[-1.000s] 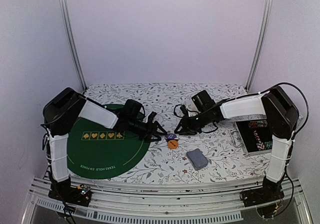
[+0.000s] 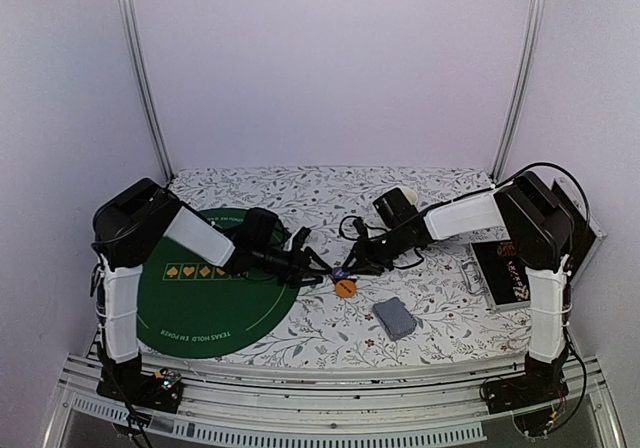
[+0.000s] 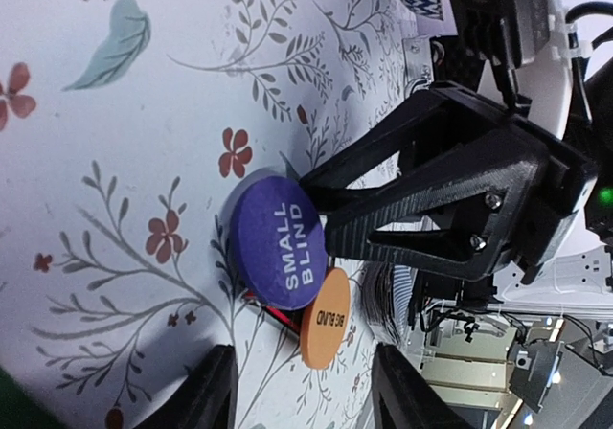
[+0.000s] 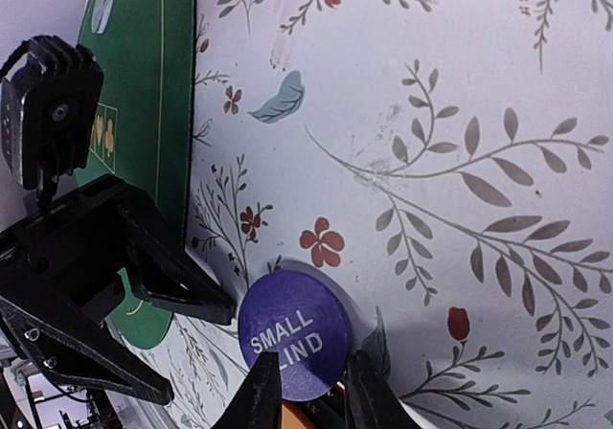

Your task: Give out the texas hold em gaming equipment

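Observation:
The purple SMALL BLIND disc (image 3: 273, 242) is tilted up off the table between my two grippers. Its near edge sits between the fingertips of my right gripper (image 2: 359, 265), which is shut on it. From the other side my left gripper (image 2: 318, 272) faces the disc, its fingers (image 3: 213, 391) part open and apart from it. Just below lies the orange BIG BLIND disc (image 2: 345, 288), with something dark and red partly hidden under the purple one. The round green poker mat (image 2: 215, 308) covers the left side of the table.
A blue-grey card deck (image 2: 395, 319) lies right of the orange disc. At the far right stands an open case (image 2: 480, 258) with chips. A white round thing (image 2: 408, 194) is partly hidden behind the right arm. The table's back middle is clear.
My right gripper has moved left onto the purple disc and closed on its edge. The left gripper has shifted only slightly.

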